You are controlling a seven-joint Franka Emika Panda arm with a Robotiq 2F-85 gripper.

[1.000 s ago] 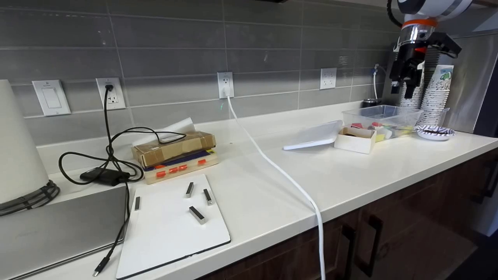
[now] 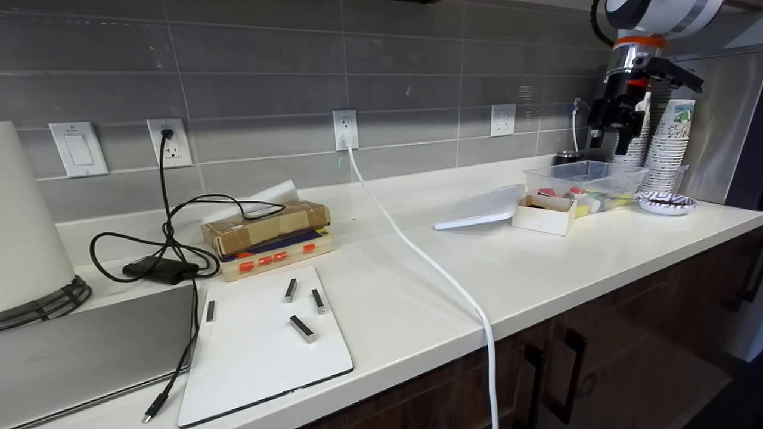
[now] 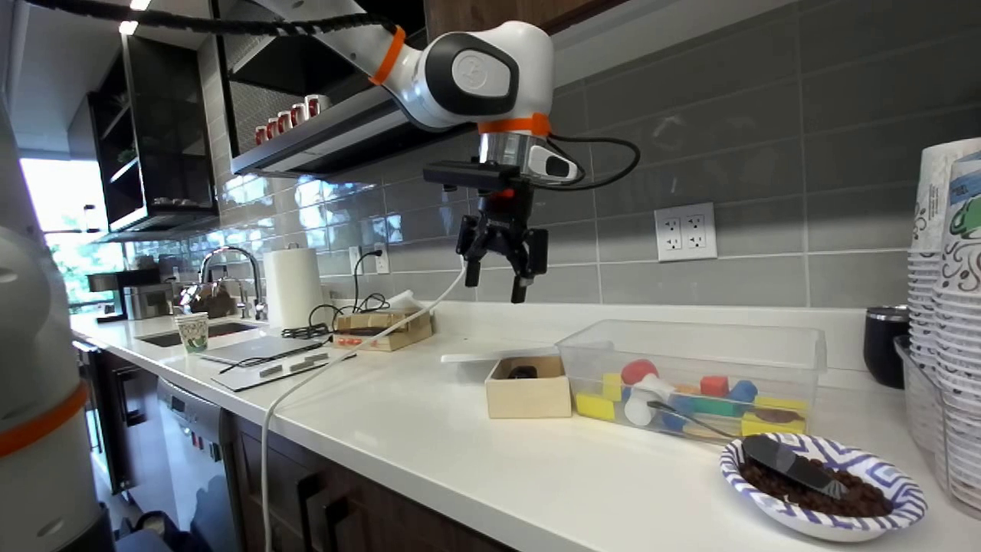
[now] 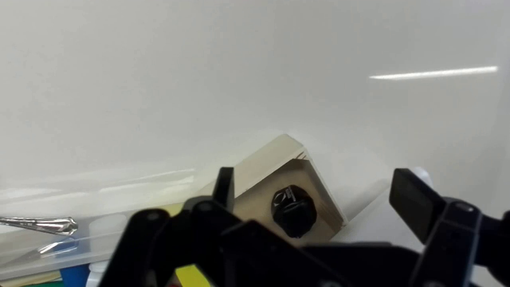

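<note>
Above the counter my gripper [image 3: 497, 276] hangs open, its fingers pointing down and nothing between them. Below it stands a small open wooden box [image 3: 528, 397] with a black object [image 4: 293, 211] inside, seen from above in the wrist view between the two fingers. Part of the box is hidden there by the gripper. Against the box's side sits a clear plastic bin [image 3: 690, 336] holding coloured blocks and other items. In the first exterior view the gripper [image 2: 613, 142] is well above the wooden box [image 2: 545, 214], clear of it.
A patterned bowl [image 3: 897, 472] of brown bits with a black utensil stands near the bin. Stacked paper cups [image 2: 665, 150] rise behind. A white lid [image 2: 479, 208] leans beside the box. A white cable [image 2: 429, 261] crosses the counter; the counter in front of the box is clear.
The gripper has shifted slightly left in the first exterior view and turned a little, its fingers still wide open. The objects on the counter have not moved.
</note>
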